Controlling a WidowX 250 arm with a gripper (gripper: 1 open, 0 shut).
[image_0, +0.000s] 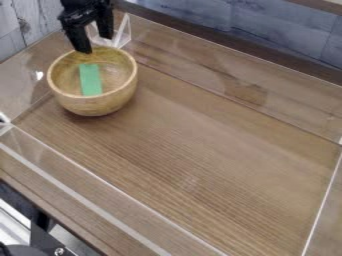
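Observation:
A wooden bowl (118, 92) sits at the upper left of the table, holding a green block (90, 80) lying lengthwise inside. My gripper (83, 40) is at the top left, just above the bowl's far rim, dark and open. Whether its fingers touch the rim is hard to tell.
The wooden table (214, 150) is clear across the middle and right. Its edges show at the left and right, with a grey-blue surface beyond the back right.

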